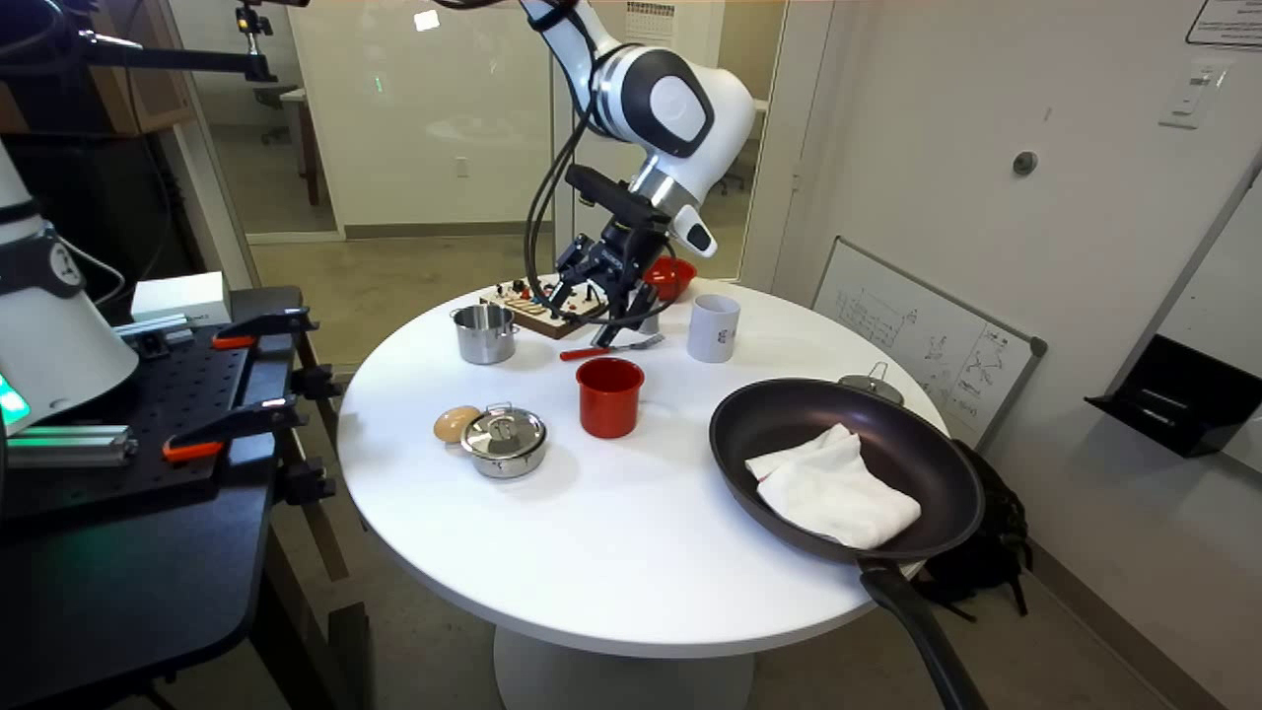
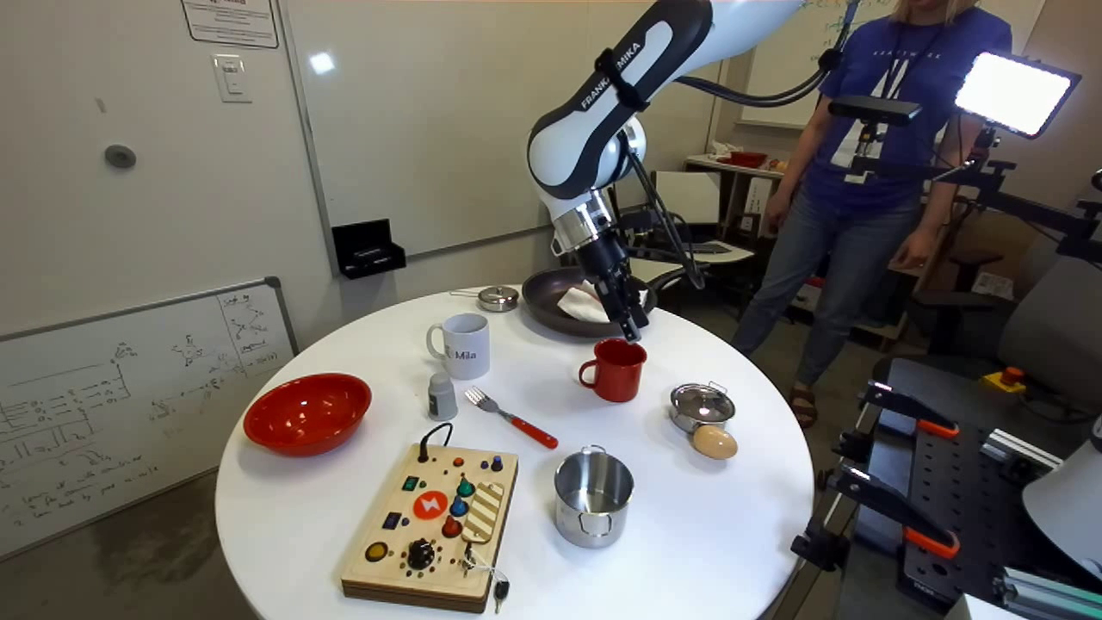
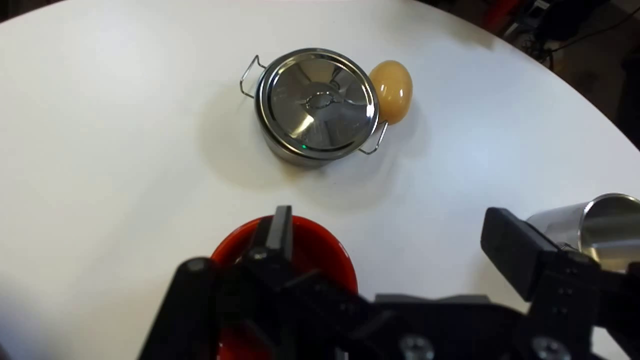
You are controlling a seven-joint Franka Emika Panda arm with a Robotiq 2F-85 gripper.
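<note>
My gripper (image 1: 585, 313) hangs open above the table, tilted, with nothing between its fingers. In the wrist view one finger (image 3: 279, 231) overlaps the red mug (image 3: 327, 252), whose lower part is hidden by the gripper. The other finger (image 3: 510, 249) lies in front of the open steel pot (image 3: 555, 222). Exterior view 2 shows the fingertips just above the red mug (image 2: 620, 374) in the picture; contact cannot be told. The lidded steel pot (image 3: 318, 102) has a brown egg (image 3: 393, 90) against its side.
Around lie a red-handled fork (image 2: 529, 429), grey shaker (image 2: 442, 396), white mug (image 2: 467, 350), red bowl (image 2: 307, 415) and switch board (image 2: 429, 527). A large black pan (image 1: 757, 444) holds a white cloth (image 1: 840, 491). The table's near left (image 1: 532, 556) is bare.
</note>
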